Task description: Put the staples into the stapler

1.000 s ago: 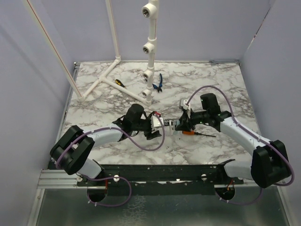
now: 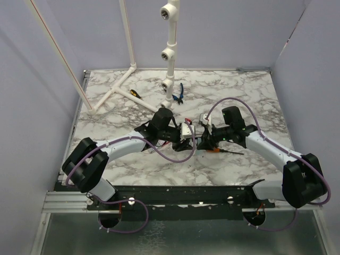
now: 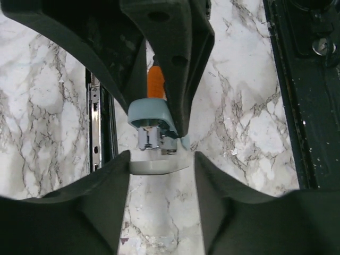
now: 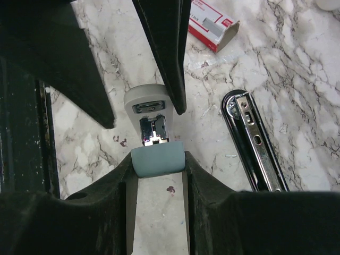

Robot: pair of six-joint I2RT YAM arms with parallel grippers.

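A small stapler-like piece bridges the two grippers above the table. Its teal end (image 4: 158, 159) is clamped in my right gripper. The pale grey-white end (image 3: 156, 168) sits between the fingers of my left gripper, which is part open, with a visible gap on one side. Shiny metal (image 4: 153, 127) shows in the middle of the piece. Whether any staples are in it, I cannot tell. Below, a black base with a metal rail (image 4: 255, 141) lies on the marble table.
A red and white box (image 4: 215, 24) lies on the table, one end facing the camera. An orange-handled tool (image 2: 219, 150) rests under the right arm. Blue pliers (image 2: 178, 95) and a yellow-black screwdriver (image 2: 135, 93) lie farther back. The table's front is clear.
My left gripper has moved right and slightly back, up to the piece's pale end. The right gripper has shifted slightly left and keeps its hold.
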